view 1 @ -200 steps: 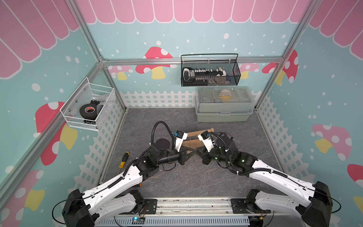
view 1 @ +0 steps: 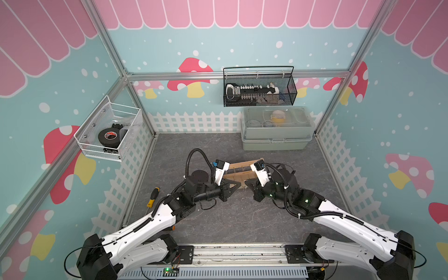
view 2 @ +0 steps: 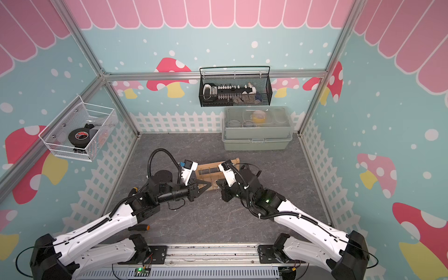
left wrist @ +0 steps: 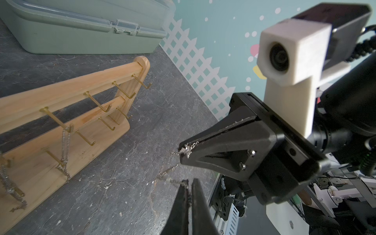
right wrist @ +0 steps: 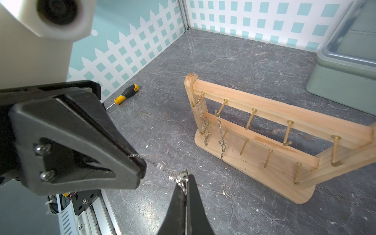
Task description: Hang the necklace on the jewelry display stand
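Note:
The necklace (right wrist: 157, 164) is a thin silver chain, stretched loosely between my grippers above the floor. My left gripper is shut, with one part of the chain at its tips. Facing it, my right gripper is shut on another part, bunched in a small clump at the fingertips. Beyond them is the wooden display stand (right wrist: 270, 103), with two rows of brass hooks. Two silver chains hang at its left end, the outer chain (right wrist: 200, 109) and the inner chain (right wrist: 219, 125). Several upper hooks to their right, such as the bare hook (right wrist: 288, 133), carry nothing.
Behind the stand sits a pale green lidded box (view 1: 275, 143). A yellow and black screwdriver (right wrist: 127, 93) lies on the floor at the left. Dark open floor (view 1: 219, 219) stretches in front of the stand.
My right gripper has moved slightly away from the left one, widening the space between their tips. The left arm barely moved.

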